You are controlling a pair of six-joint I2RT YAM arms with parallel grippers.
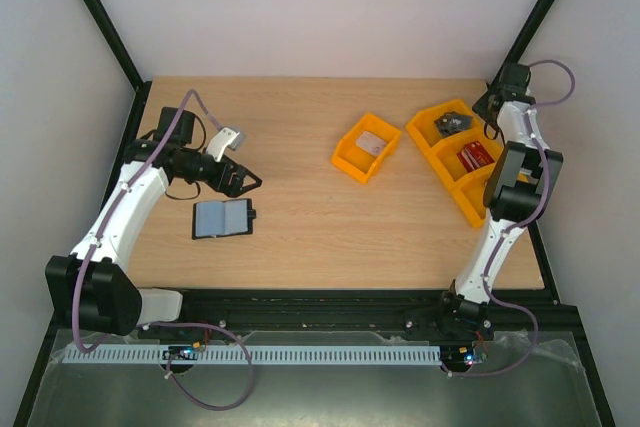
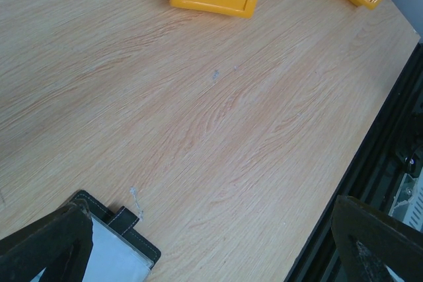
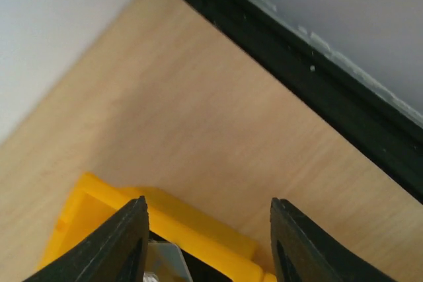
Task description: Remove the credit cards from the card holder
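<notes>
An open black card holder [image 1: 223,218] with pale pages lies on the left of the table; its edge and small strap [image 2: 123,220] show at the lower left in the left wrist view. Slightly behind the holder, my left gripper [image 1: 243,183] stays open and empty. On the far right, my right gripper hovers by the back end of the long yellow tray [image 3: 192,229], its fingers [image 3: 137,236] apart and nothing held. A clear-edged item [image 3: 166,261] in that tray is partly hidden by a finger. A pale pinkish, card-like piece [image 1: 371,143] lies in the small yellow bin [image 1: 348,167].
The long yellow tray has several compartments, holding dark bank-style cards [image 1: 453,123] and a red item [image 1: 474,155]. Close behind it stand the back corner and the dark frame rail [image 3: 291,80]. The table's middle is free.
</notes>
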